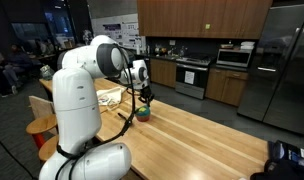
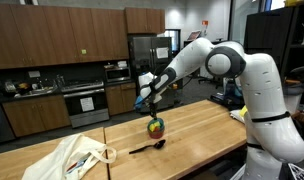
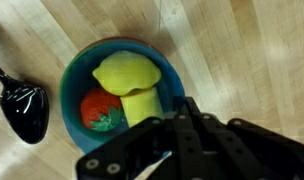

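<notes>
A round bowl (image 3: 74, 72), blue-teal inside, holds a yellow lemon (image 3: 127, 73), a red strawberry (image 3: 101, 108) and a pale yellow chunky piece (image 3: 142, 108). In the wrist view my gripper comes in from the lower right, its fingertips over the bowl's right edge and covering part of it. The fingers are shut, and the blue bowl's rim is pinched between them. From exterior view 1, the gripper (image 1: 146, 99) holds the bowl (image 1: 143, 117) by its rim. The bowl (image 2: 159, 134) sits inside a reddish one in exterior view 2.
A black spoon (image 3: 28, 110) lies left of the bowl in the wrist view. White cloth (image 2: 70, 158) is spread at the table's left in exterior view 2. Bare wooden tabletop (image 1: 207, 145) stretches away on the bowl's right in exterior view 1.
</notes>
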